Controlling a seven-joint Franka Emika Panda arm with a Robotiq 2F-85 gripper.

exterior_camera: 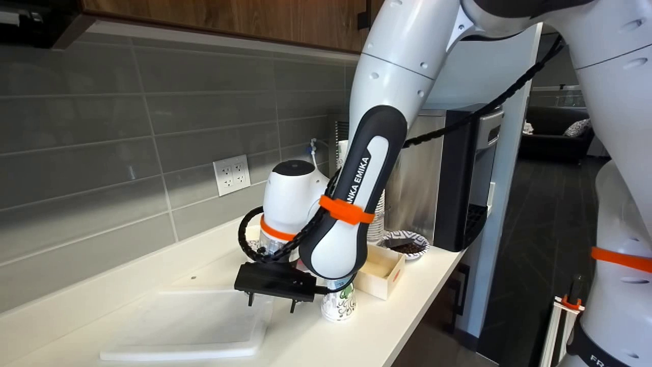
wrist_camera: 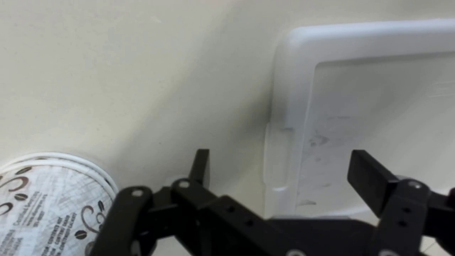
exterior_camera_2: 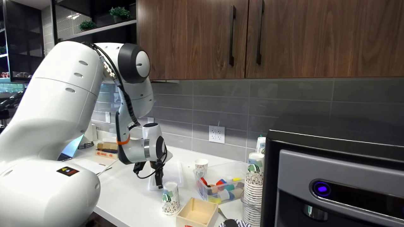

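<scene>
My gripper is open above the counter, its two fingers wide apart with nothing between them. Under it, in the wrist view, lies the left edge of a white lid-like board (wrist_camera: 292, 81) with a raised rim. A patterned paper cup (wrist_camera: 51, 209), bottom up, shows at the lower left of that view, outside the fingers. In exterior view 1 the gripper (exterior_camera: 270, 304) hangs near the board's right side (exterior_camera: 183, 354), and the inverted cup (exterior_camera: 337, 308) stands to its right, partly hidden by the arm. Exterior view 2 shows the same cup (exterior_camera_2: 170, 198) in front of the gripper (exterior_camera_2: 149, 176).
A wooden box (exterior_camera_2: 199, 212) stands beside the cup. Behind it are a clear bin (exterior_camera_2: 221, 183) of colourful items, an upright cup (exterior_camera_2: 201, 166) and a tall cup stack (exterior_camera_2: 252, 196). A patterned bowl (exterior_camera: 406, 241) sits near the dispenser (exterior_camera: 464, 177). The tiled wall borders the counter.
</scene>
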